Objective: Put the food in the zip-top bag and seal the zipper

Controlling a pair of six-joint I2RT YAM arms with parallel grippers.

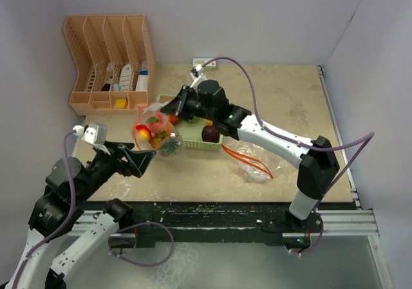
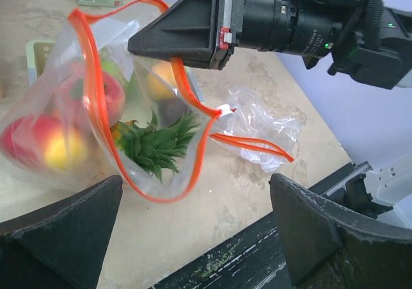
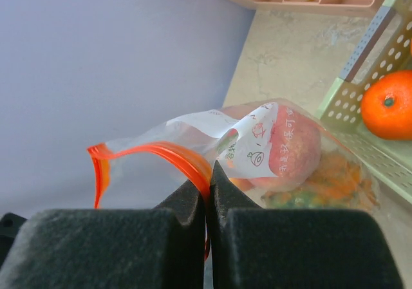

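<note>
The clear zip top bag [image 2: 45, 109] with its orange zipper rim holds several pieces of food, among them a reddish-pink fruit [image 2: 89, 97], a red-yellow fruit [image 2: 44, 141] and a leafy pineapple [image 2: 156, 145]. Its mouth gapes towards the left wrist camera. My right gripper is shut on the bag's orange rim, holding that side up. In the top view, my left gripper [image 1: 143, 163] hovers just lower left of the bag. Its fingers stand wide apart with nothing between them in the left wrist view.
Behind the bag, a green basket [image 1: 199, 145] holds more food, including an orange fruit [image 3: 388, 106] and a dark one [image 1: 210, 134]. Another orange-rimmed bag [image 1: 251, 163] lies flat to the right. A pink organizer [image 1: 77, 99] stands back left. The table's right side is otherwise clear.
</note>
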